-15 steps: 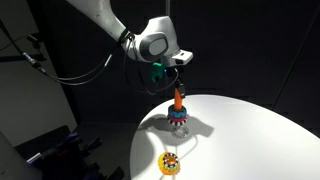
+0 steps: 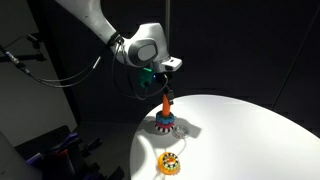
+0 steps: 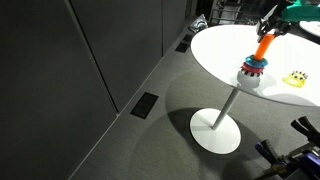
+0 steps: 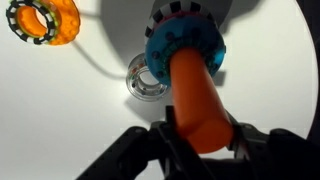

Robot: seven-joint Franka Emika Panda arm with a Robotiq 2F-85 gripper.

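Observation:
My gripper (image 2: 167, 97) is shut on the upper part of an upright orange peg (image 2: 166, 107). In the wrist view the peg (image 4: 197, 95) runs down from between the dark fingers to a stack. This stack has a blue piece (image 4: 185, 42) above a black-and-white patterned ring (image 4: 180, 9). From the side, the stack (image 3: 252, 68) also shows red at its lower part, close to the table's edge. Whether its base touches the table, I cannot tell.
Beside the stack lies a small clear ring (image 4: 147, 78) on the round white table (image 2: 240, 140). An orange-yellow ring piece (image 2: 168, 163) with a checkered ring lies nearer the front edge. The table's right side is clear.
In exterior view 1, the arm, gripper and peg with its stack have moved left and slightly downward. The clear ring and the orange-yellow piece have stayed put.

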